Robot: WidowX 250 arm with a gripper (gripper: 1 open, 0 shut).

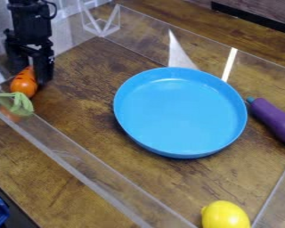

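Observation:
My black gripper (28, 55) is at the upper left, low over an orange toy carrot (24, 82) with green leaves (17, 104). The carrot lies along the left side, against a clear plastic wall. The fingers reach down around the carrot's upper end; whether they touch it is unclear. The fingers appear open.
A large blue plate (180, 111) fills the middle right. A purple eggplant (273, 120) lies at the right edge, a yellow lemon (224, 215) at the bottom right. Clear walls border the wooden surface (109, 178). The area left of the plate is bare.

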